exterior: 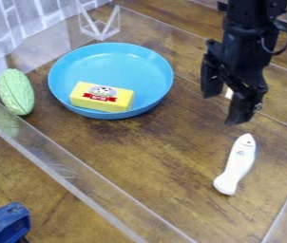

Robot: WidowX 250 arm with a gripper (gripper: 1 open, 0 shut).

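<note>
My black gripper (227, 93) hangs over the right side of the wooden table, open, with nothing seen between its fingers. Below it a white elongated object (237, 164) lies on the wood, apart from the fingers. At the left a yellow box with a red label (116, 98) lies inside a blue plate (146, 66).
A green corn-like object (17, 92) lies at the far left. A blue item (3, 223) is at the bottom left corner. A clear acrylic shape (99, 27) stands at the back. The table's middle is clear, within clear side walls.
</note>
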